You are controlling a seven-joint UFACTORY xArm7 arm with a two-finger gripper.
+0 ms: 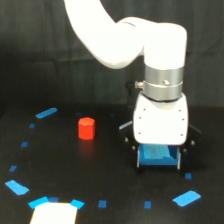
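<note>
My gripper (159, 165) points down at the right of the middle, under its white housing. Its thin dark fingers stand wide apart, one on each side of a blue object (157, 154). The blue object is low on the dark table, and the housing covers its upper part. I cannot tell whether either finger touches it. To the left, well apart from the gripper, a small red block (87, 128) stands on the table.
Blue tape strips (17, 187) and small blue marks lie around the dark table (110, 175). A pale block-like object (54, 213) is cut off by the bottom edge. Open table lies between the red block and the gripper.
</note>
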